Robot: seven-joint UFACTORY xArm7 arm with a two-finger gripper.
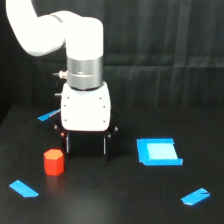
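A red block [54, 162] stands on the dark table toward the left. Behind it and to its right, my gripper [86, 145] points downward with its two dark fingers spread wide. Nothing shows between them, and the block is outside the fingers. The fingertips blend into the dark background, so their height above the table is hard to judge.
Right of the gripper lies a white square [161, 151] bordered by blue tape. Strips of blue tape mark the table at the front left [23, 188], front right [195, 197] and back left [48, 115]. The middle front is bare.
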